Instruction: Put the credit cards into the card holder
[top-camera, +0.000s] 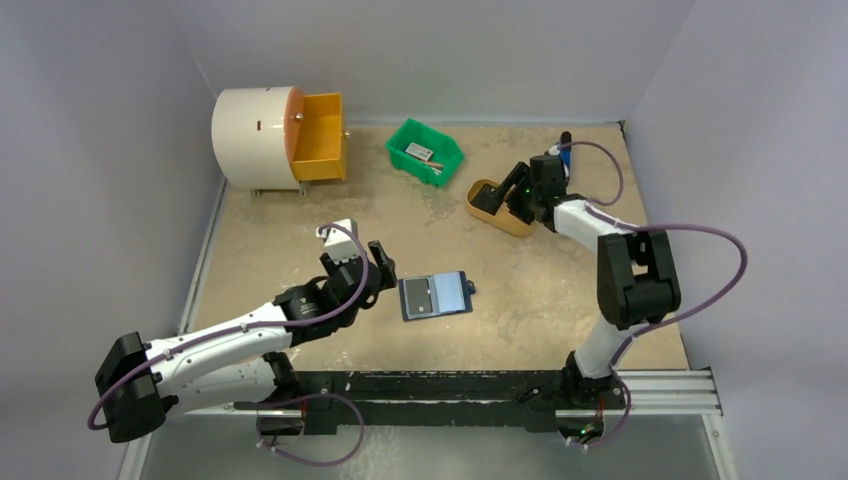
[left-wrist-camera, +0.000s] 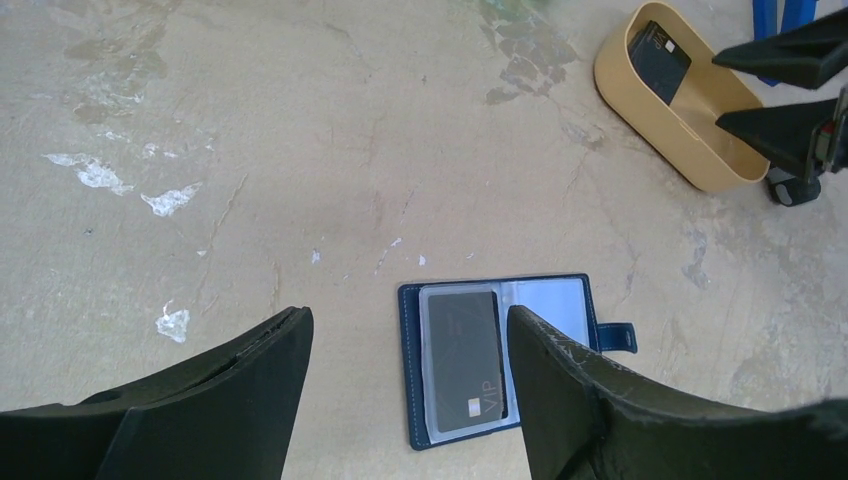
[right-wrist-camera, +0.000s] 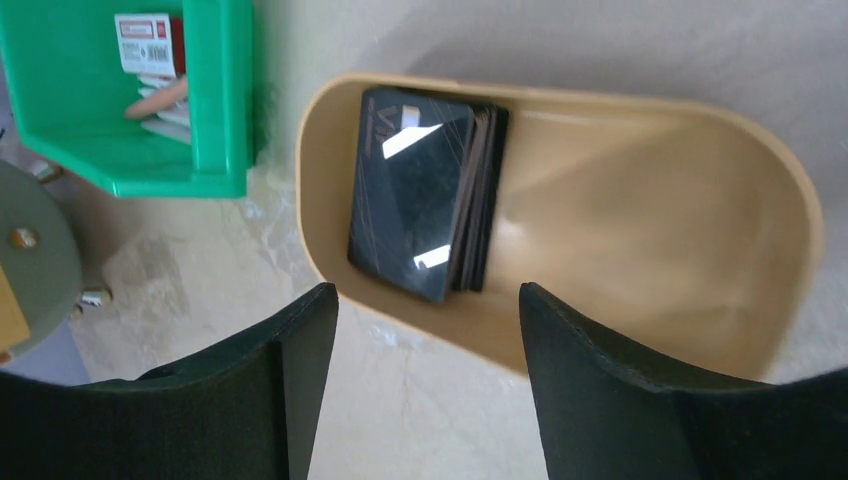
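Observation:
The dark blue card holder (left-wrist-camera: 411, 375) lies unfolded on the table, one black VIP card (left-wrist-camera: 464, 350) within its left clear sleeve; the right sleeve (left-wrist-camera: 552, 305) looks empty, though a finger partly covers it. Several black cards (right-wrist-camera: 410, 190) lean together at one end of the tan tray (right-wrist-camera: 640, 200). Over that tray, my right gripper is open, its fingers apart and holding nothing. My left gripper is also open and empty, just left of the holder in the top view (top-camera: 436, 295).
Left of the tan tray is a green bin (top-camera: 425, 152) with small items. A white drum with a yellow drawer (top-camera: 320, 138) stands at the back left. A blue tool (top-camera: 566, 158) lies behind the right gripper. The table between the card holder and the green bin is clear.

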